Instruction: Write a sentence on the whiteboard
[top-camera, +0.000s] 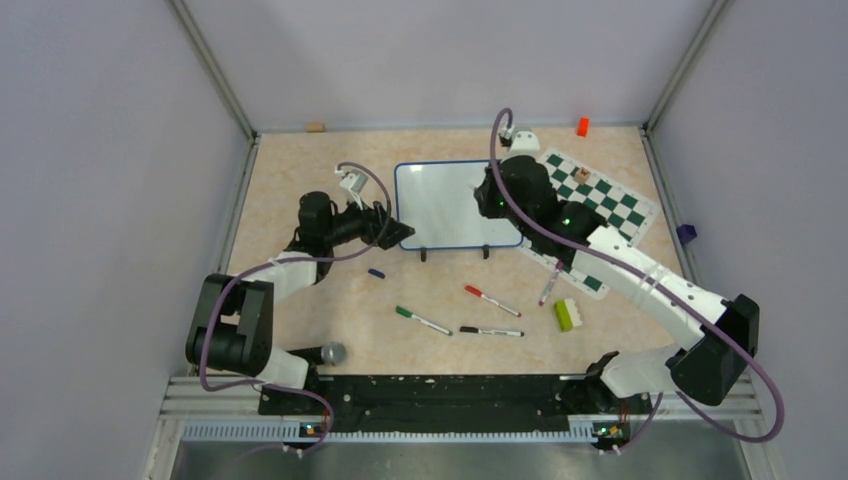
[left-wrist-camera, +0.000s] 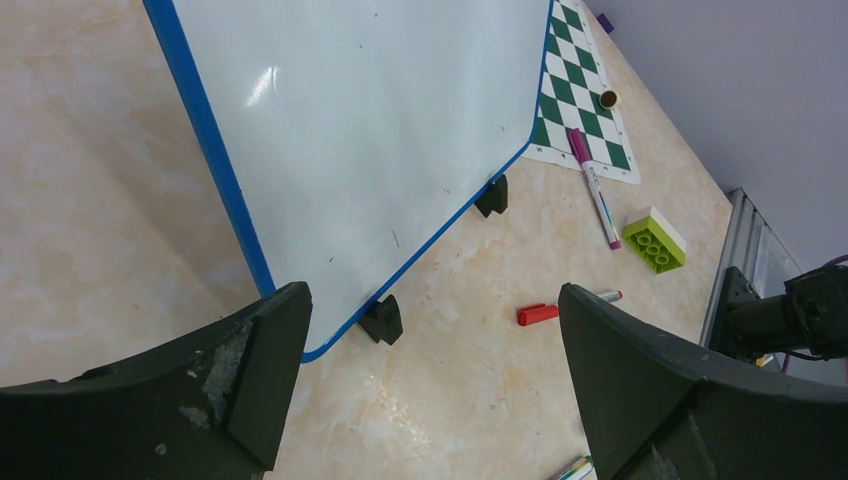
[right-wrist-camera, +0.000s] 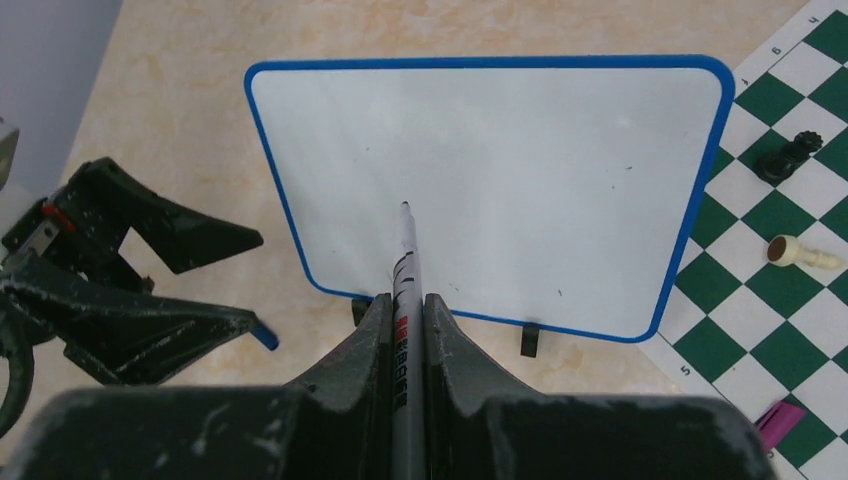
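Observation:
The blue-framed whiteboard (top-camera: 440, 205) leans on two black feet near the middle of the table. Only a few tiny dark specks mark its white surface (right-wrist-camera: 500, 190); no writing shows. My right gripper is shut on a slim marker (right-wrist-camera: 407, 260), whose tip points at the board. Whether that tip touches the surface, I cannot tell. At the board's left edge my left gripper stands open, nothing between its fingers. A blue cap (right-wrist-camera: 264, 335) lies on the table beyond the left fingers.
In front of the board lie a red marker (top-camera: 493, 301), a green marker (top-camera: 424, 320) and a black marker (top-camera: 491, 331). A purple marker (left-wrist-camera: 597, 190) and a green-and-white toy brick (left-wrist-camera: 654, 240) are farther right. A chessboard mat (top-camera: 625, 205) with pieces lies at right.

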